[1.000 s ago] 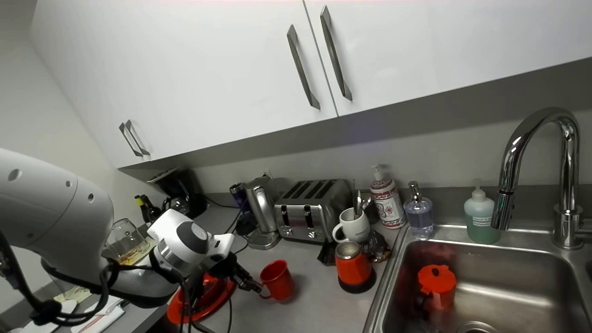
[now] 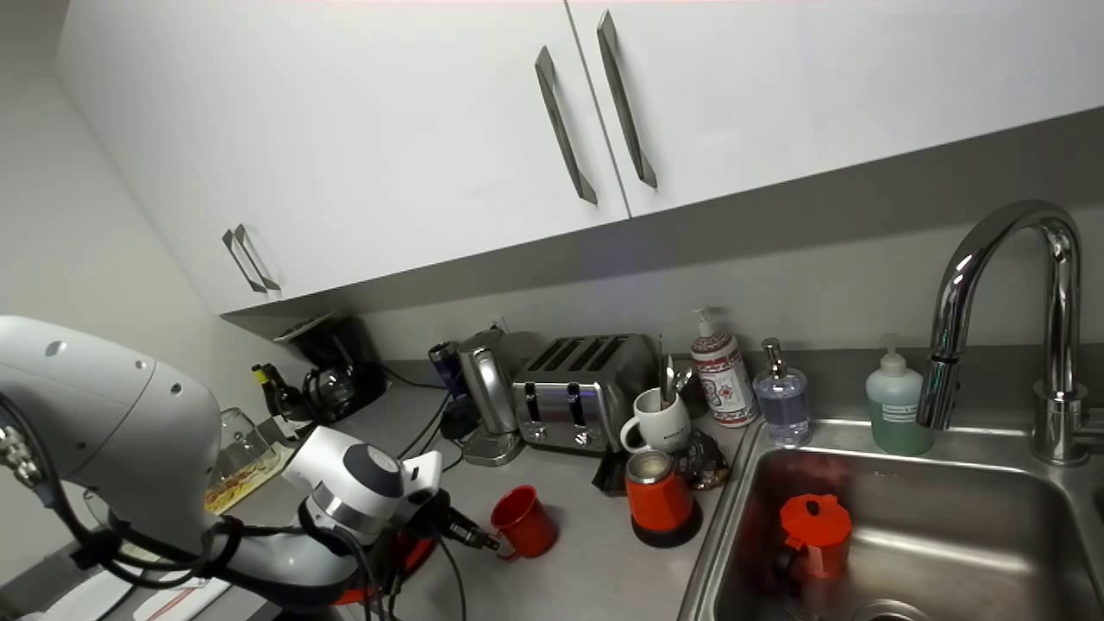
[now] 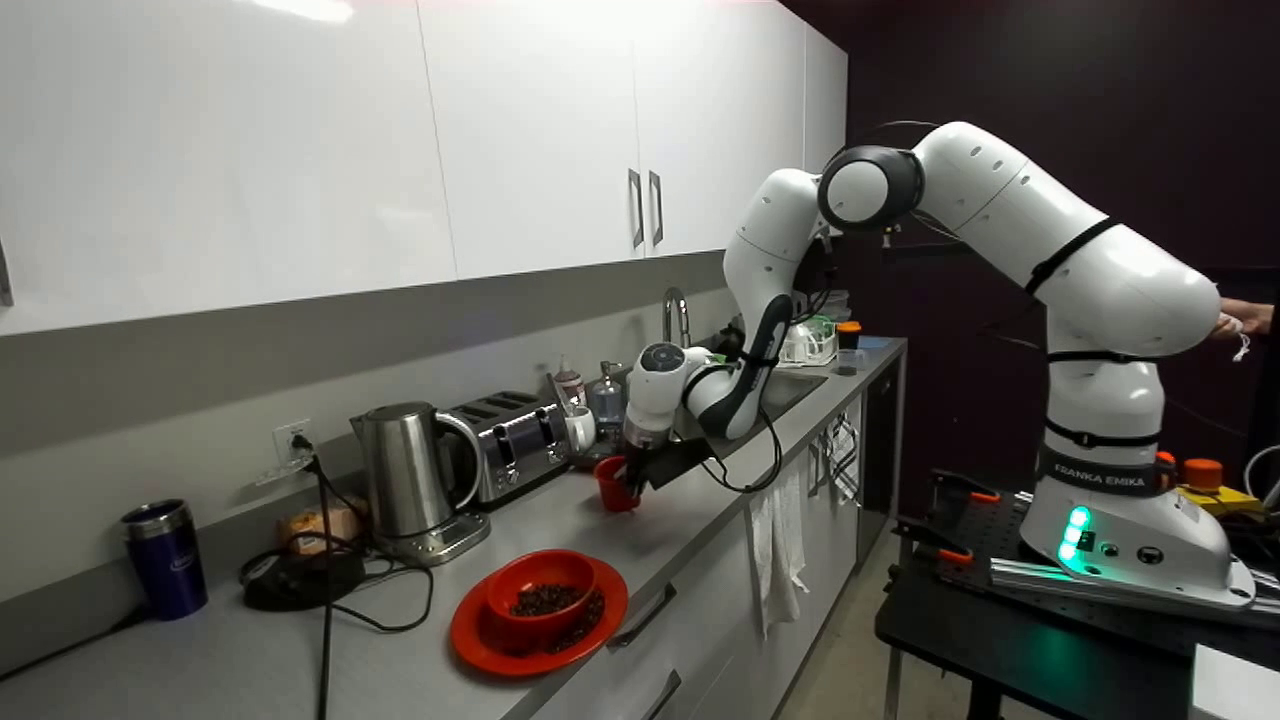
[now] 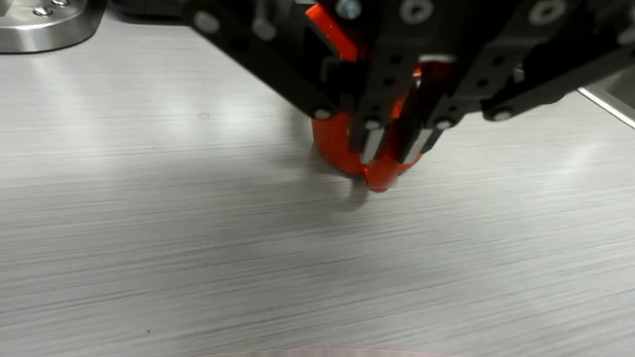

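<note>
A red cup (image 2: 523, 523) is on the grey counter in front of the toaster, slightly tilted in exterior view 1. Its handle (image 4: 381, 175) faces my gripper, whose narrow fingers (image 4: 372, 146) are shut on it from both sides. Exterior view 2 has the cup (image 3: 614, 485) beside the dark gripper, which partly covers it. Whether the cup's base rests fully on the counter, I cannot tell. Much of the cup is behind the gripper in the wrist view.
The toaster (image 3: 510, 448) and kettle (image 3: 414, 480) stand along the wall. An orange moka pot base (image 2: 659, 502) is right of the cup, near the sink (image 2: 921, 507). A red plate (image 3: 480, 642) bears a red bowl (image 3: 564, 566) with dark beans. Counter in front of the toaster is open.
In exterior view 1, the gripper has shifted right and a little down. The red cup has moved slightly right with it, and the arm now covers more of the red plate.
</note>
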